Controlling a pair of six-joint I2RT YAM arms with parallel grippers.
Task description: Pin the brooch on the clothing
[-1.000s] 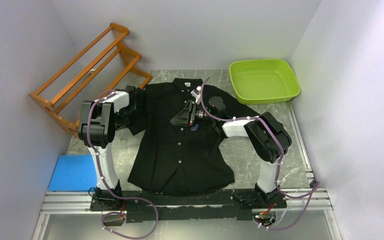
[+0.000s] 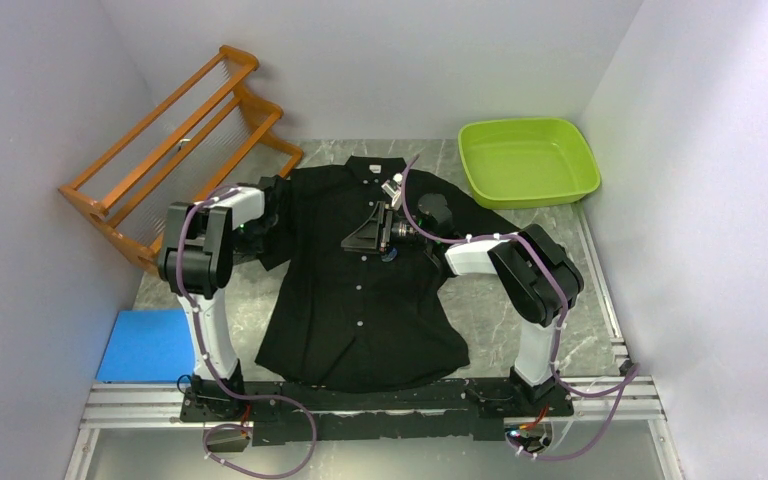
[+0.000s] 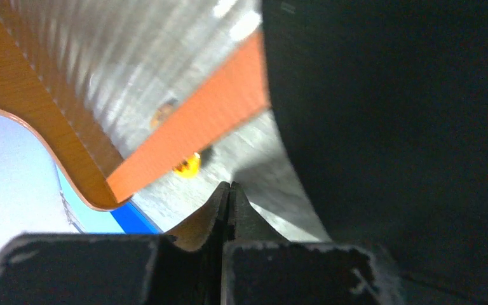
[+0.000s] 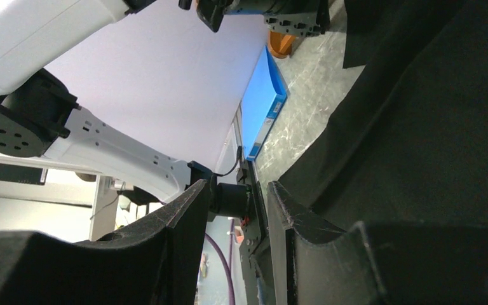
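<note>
The black shirt [image 2: 345, 320] lies spread flat with its buttons facing up. In the left wrist view a small yellow round piece [image 3: 189, 166], perhaps the brooch, sits on the table against the rack's orange rail. Just short of it, my left gripper is shut; nothing shows between its tips. From above, that gripper is hard to make out against the black sleeve. My right gripper hangs over the shirt's upper middle with its fingers apart and the gap empty. Whether the small blue patch [image 2: 389, 255] beside it is on the shirt, I cannot tell.
A wooden rack [image 2: 180, 137] stands at the back left, close to my left arm. At the back right is an empty green tray [image 2: 530, 205]. A blue folder [image 2: 147, 347] lies at the front left. Bare table shows to the shirt's right.
My left arm has shifted slightly to the right beside the rack. The right arm and the shirt look unmoved.
</note>
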